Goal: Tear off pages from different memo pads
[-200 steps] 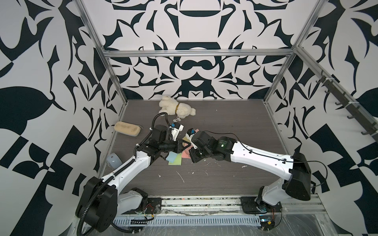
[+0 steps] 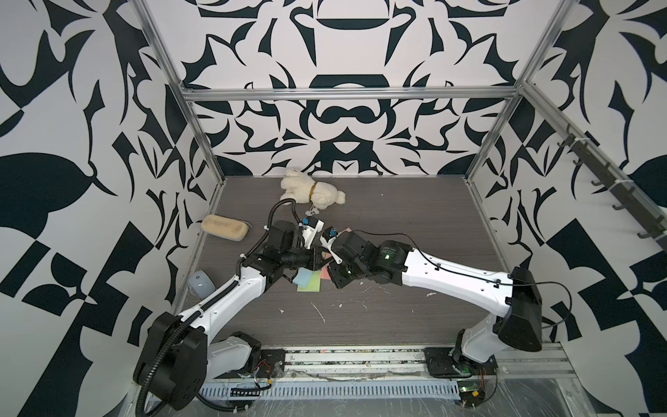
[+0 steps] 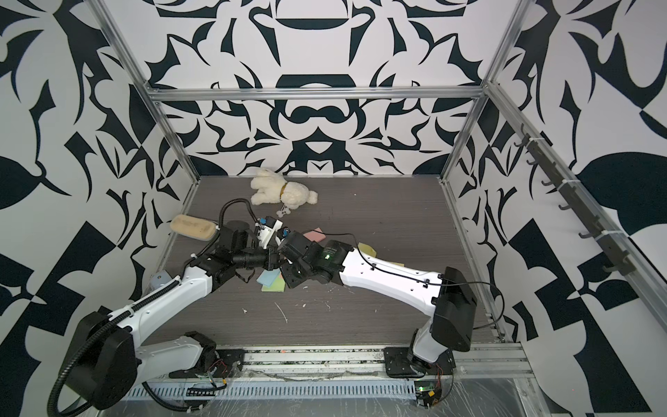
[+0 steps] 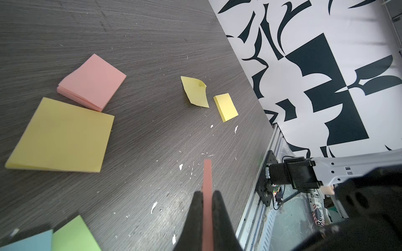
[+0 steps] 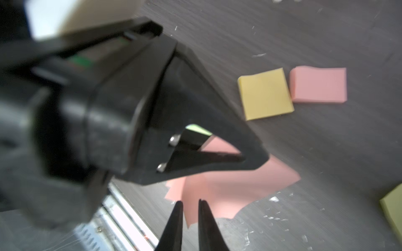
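Observation:
Pink memo paper (image 5: 247,188) stands on edge, raised off the table, with my left gripper shut on it. Seen edge-on in the left wrist view, it is a narrow upright strip; how many sheets it has I cannot tell. Close in front of the left gripper, my right gripper is part open. Its fingertips overlap the pink paper's lower left part in the right wrist view, and whether paper lies between them is unclear. On the table are a pink pad (image 4: 94,79), a large yellow pad (image 4: 62,138), a blue pad (image 4: 31,242) and a green one (image 4: 75,236).
A curled yellow sheet (image 4: 195,90) lies beside a small yellow pad (image 4: 226,107). Paper scraps dot the table. A plush toy (image 2: 305,189) lies at the back, a tan oblong object (image 2: 224,227) at the left. The back right table is clear.
My right gripper has shifted a little left, closing the gap to the left gripper. The left arm looks still.

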